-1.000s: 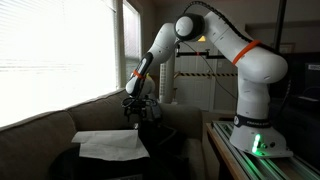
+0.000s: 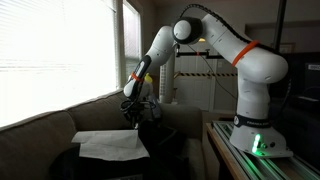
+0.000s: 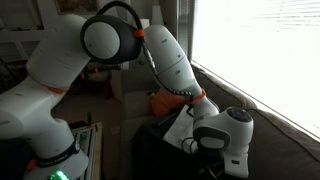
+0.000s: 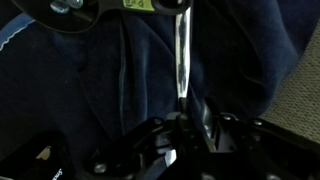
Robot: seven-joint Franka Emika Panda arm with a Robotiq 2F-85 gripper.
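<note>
In the wrist view my gripper points at dark blue cloth, its black fingers low in the picture. A shiny metal strip runs down from a black handle-like piece with a green label, and its lower end reaches the fingertips. Whether the fingers touch the strip cannot be made out. Exterior view 1 has the gripper far off, low over the dark cloth on the sofa; its fingers are too small and dark to judge there.
A white sheet lies on the dark cloth in front of the arm. Grey sofa back runs beneath the bright window. Something orange sits behind the arm in exterior view 2. Woven beige fabric borders the cloth on the right.
The arm's far end shifts only slightly near the cloth in exterior view 1. The white sheet and sofa stay as they were.
</note>
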